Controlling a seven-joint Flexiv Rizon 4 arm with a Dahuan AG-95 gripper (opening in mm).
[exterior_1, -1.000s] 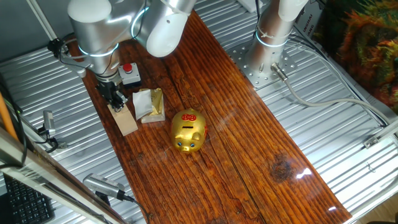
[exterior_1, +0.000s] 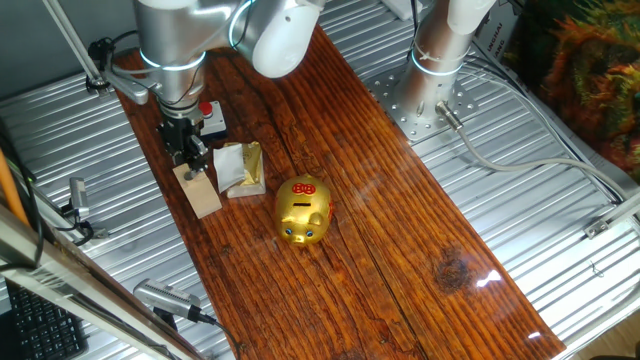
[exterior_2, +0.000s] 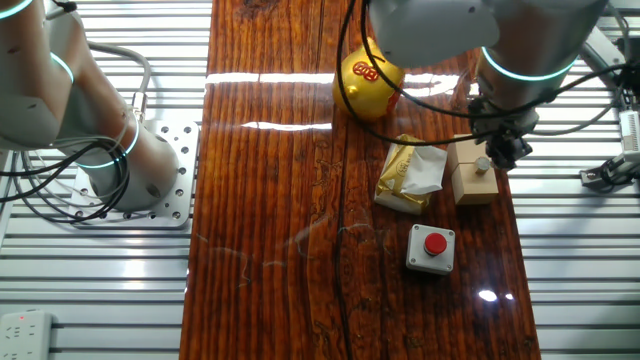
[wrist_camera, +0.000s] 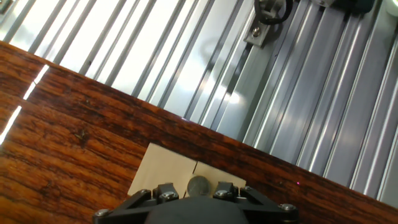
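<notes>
A pale wooden block (exterior_1: 198, 193) lies near the table edge, with a seam across its top. A small round silver piece (exterior_2: 482, 164), coin-like, shows at the block's top; in the wrist view the silver disc (wrist_camera: 199, 186) appears beside the seam. My gripper is right over the block, its black fingers (wrist_camera: 166, 192) spread to either side of the disc with gaps showing. Whether the disc rests in the block is hard to tell. A golden piggy bank (exterior_1: 304, 211) with a dark slot on top stands farther along the table.
A gold-and-white tissue pack (exterior_1: 240, 168) lies close beside the block. Near it sits a grey box with a red button (exterior_2: 434, 246). My arm's base (exterior_1: 425, 100) stands at the far side. Much of the wooden table (exterior_1: 400, 250) is clear.
My arm has shifted a little to the right in exterior view 1, and the gripper has stayed near the block's end. The block, tissue pack and piggy bank have not moved.
</notes>
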